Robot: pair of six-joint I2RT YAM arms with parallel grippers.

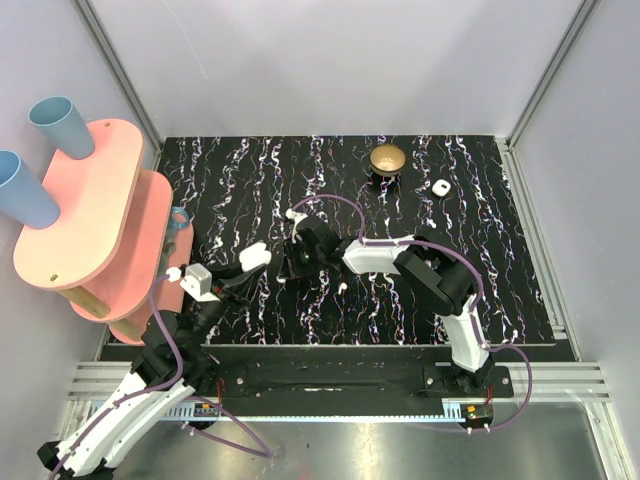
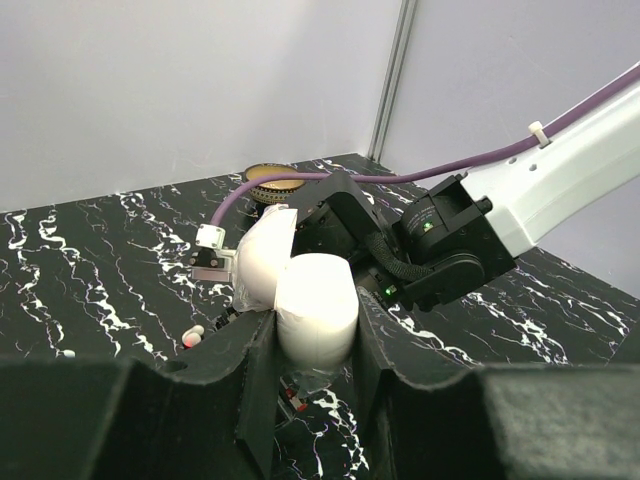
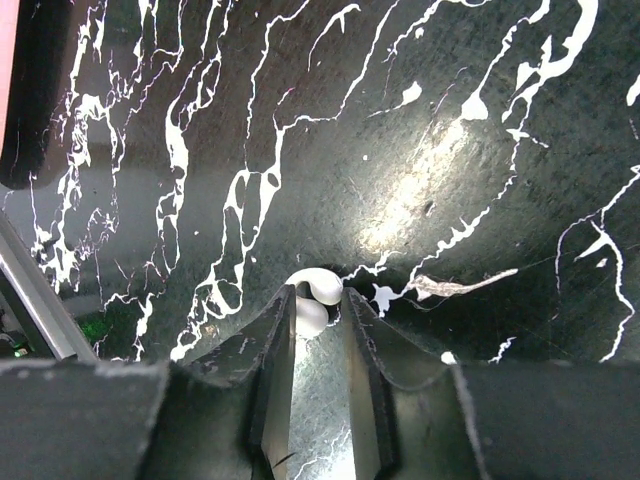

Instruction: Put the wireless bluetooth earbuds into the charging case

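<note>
My left gripper is shut on the white charging case (image 2: 315,310), lid raised, held up left of centre; in the top view the case (image 1: 254,256) is at that gripper's tip. My right gripper is low over the black marble surface, fingers apart around a white earbud (image 3: 325,285) with a curved stem and rounded bud; whether they touch it is unclear. Another small white piece, likely the second earbud (image 1: 343,288), lies right of it in the top view.
A pink tiered shelf (image 1: 80,240) with blue cups stands at the left. A tan bowl (image 1: 387,158) and small white box (image 1: 441,188) lie at the back right. The back middle of the black marble surface is clear.
</note>
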